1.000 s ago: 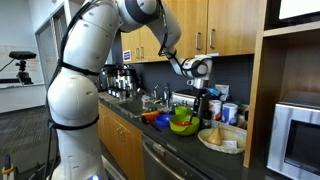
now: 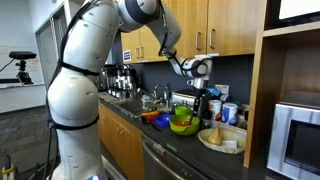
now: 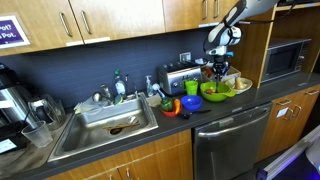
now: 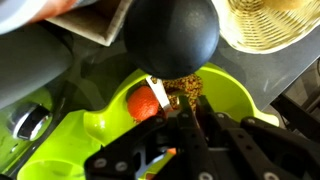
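A bright green bowl (image 2: 184,127) stands on the dark counter. My gripper (image 3: 216,79) reaches down over it from above. Seen from the wrist, the gripper lies above the inside of the green bowl (image 4: 232,92), its fingers closed around something dark that is hard to make out. Within the bowl show a red-orange round item (image 4: 142,104), a speckled brown patch (image 4: 183,87) and a narrow white strip (image 4: 156,91). A black rounded object (image 4: 172,38) overlaps the bowl's rim in this view.
Beside the bowl is a wicker basket (image 2: 222,145) with a pale item inside. A steel sink (image 3: 115,125) lies further along the counter. A toaster (image 3: 178,79) stands by the wall. The counter in front of the basket is bare.
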